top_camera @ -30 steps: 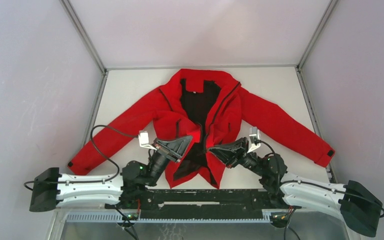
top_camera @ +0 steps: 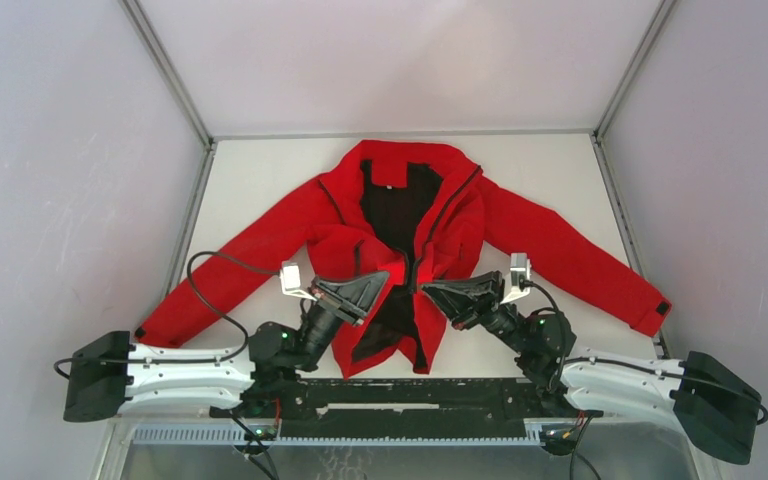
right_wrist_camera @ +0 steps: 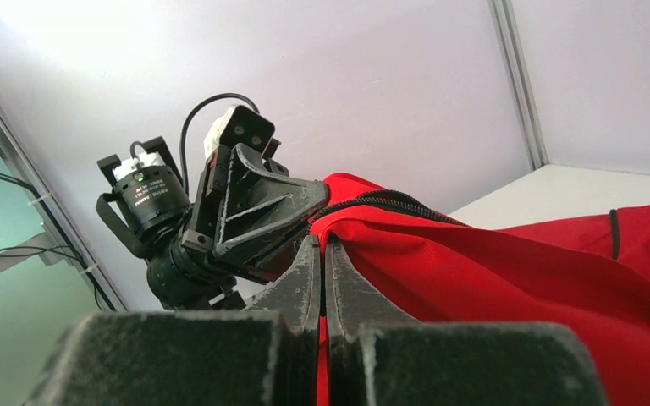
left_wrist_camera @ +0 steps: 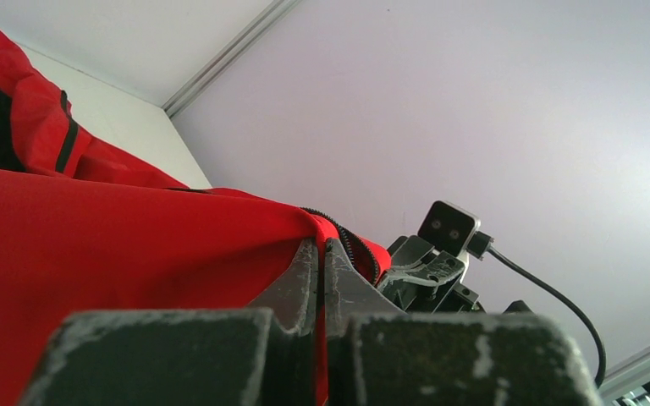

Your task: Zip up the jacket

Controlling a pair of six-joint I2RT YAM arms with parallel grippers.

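The red jacket [top_camera: 310,215] lies open with its black lining [top_camera: 395,215] showing and both sleeves spread. In the top view my left gripper [top_camera: 388,277] is at the left front panel, and the right gripper [top_camera: 423,288] is at the right one, a small gap apart. Seen from the left wrist, that gripper is shut on the raised red edge, beside the black zipper teeth [left_wrist_camera: 345,241]. From the right wrist, the other gripper is likewise shut on a red edge just below the zipper teeth [right_wrist_camera: 389,200]. No zipper pull can be made out.
The white table [top_camera: 550,165] is bare around the jacket, with walls on the left, back and right. A dark rail [top_camera: 440,400] runs along the front edge. The two gripper tips are close to each other.
Both grippers have shifted slightly right in the top view, the jacket's front edges moving with them. The lower hem on the right side has drawn a little inward.
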